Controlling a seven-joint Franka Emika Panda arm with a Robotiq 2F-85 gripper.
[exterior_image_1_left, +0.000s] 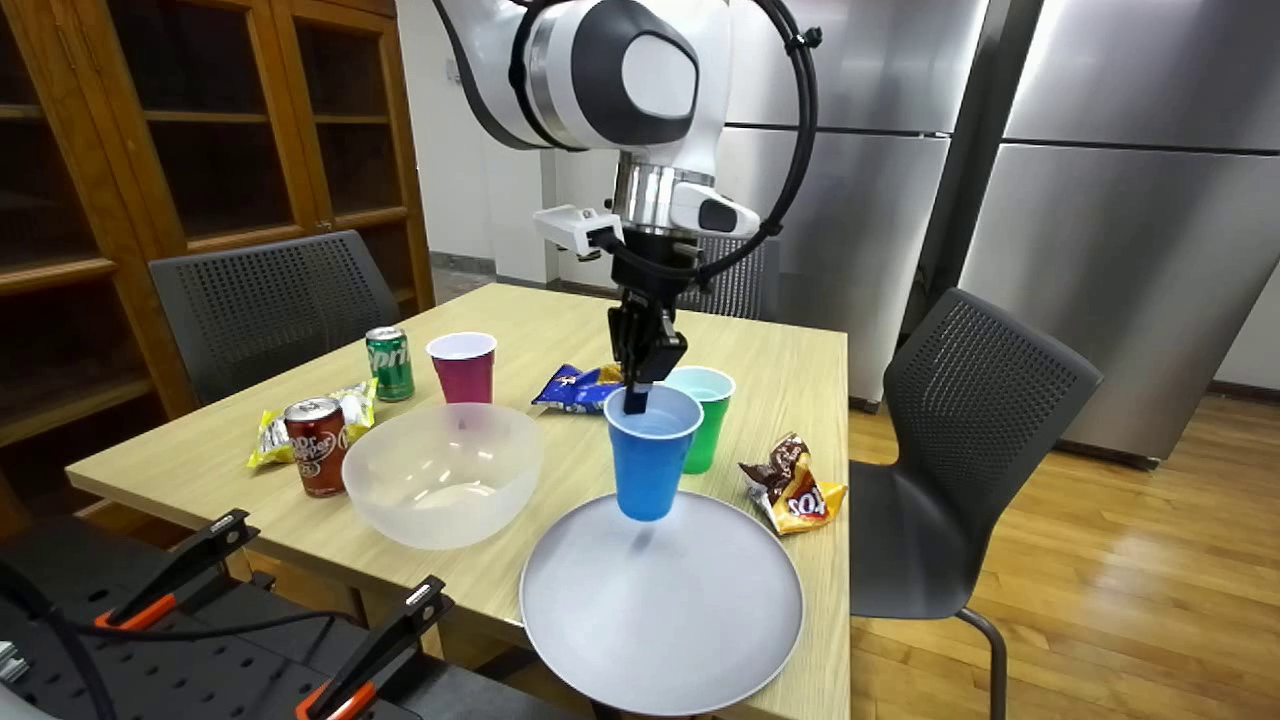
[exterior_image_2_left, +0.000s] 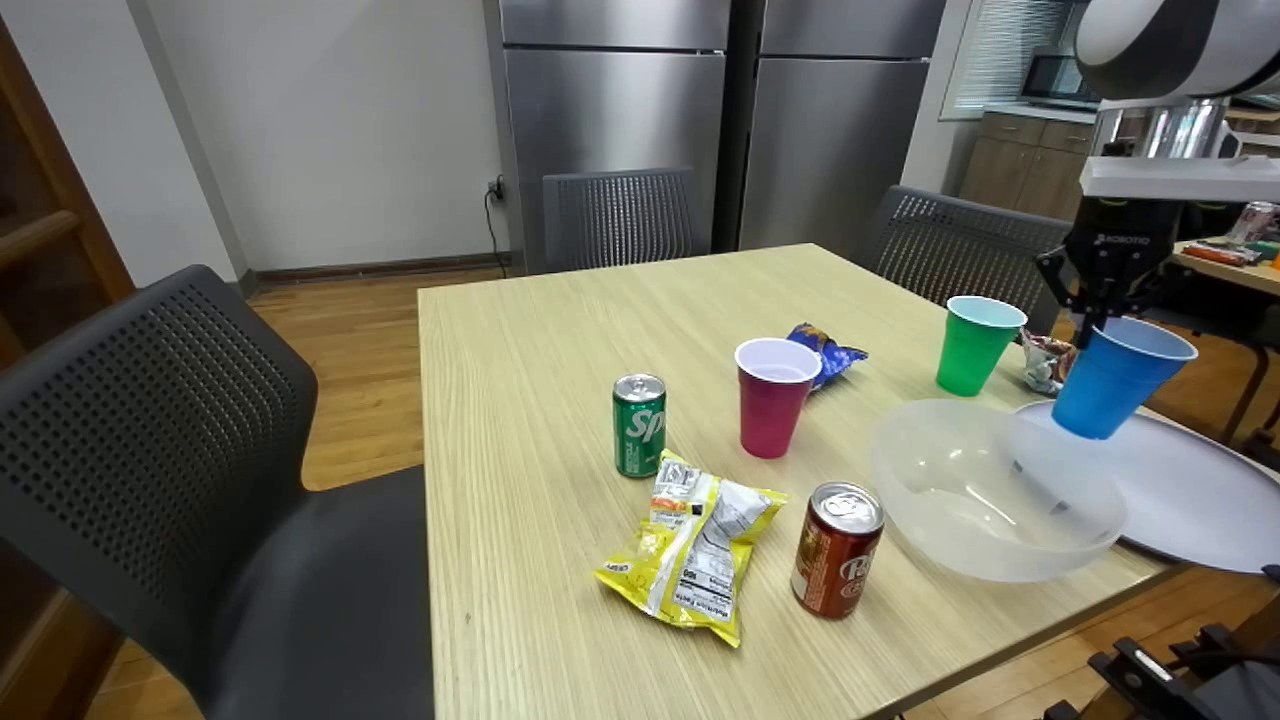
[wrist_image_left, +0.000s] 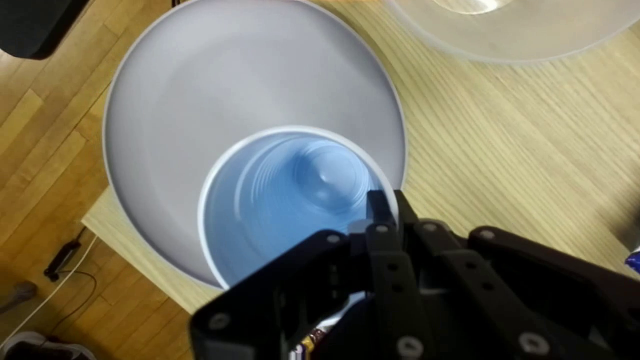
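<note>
A blue cup (exterior_image_1_left: 649, 468) hangs from my gripper, which is shut on its rim wall, one finger inside and one outside. In the wrist view the cup (wrist_image_left: 270, 210) is empty and its mouth faces the camera. It tilts slightly in exterior view 2, where the blue cup (exterior_image_2_left: 1110, 382) appears over the far side of the grey plate (exterior_image_2_left: 1206, 510). The round grey plate (exterior_image_1_left: 666, 612) lies bare at the table's front corner, with the cup above its back edge. How much gap lies between cup and plate is hard to tell.
Close behind the blue cup stands a green cup (exterior_image_1_left: 710, 420). A clear bowl (exterior_image_1_left: 444, 480) sits left of the plate, and an orange-brown snack bag (exterior_image_1_left: 792, 486) lies right. Farther left are a magenta cup (exterior_image_1_left: 464, 370), a Sprite can (exterior_image_1_left: 390, 364) and a Dr Pepper can (exterior_image_1_left: 318, 446).
</note>
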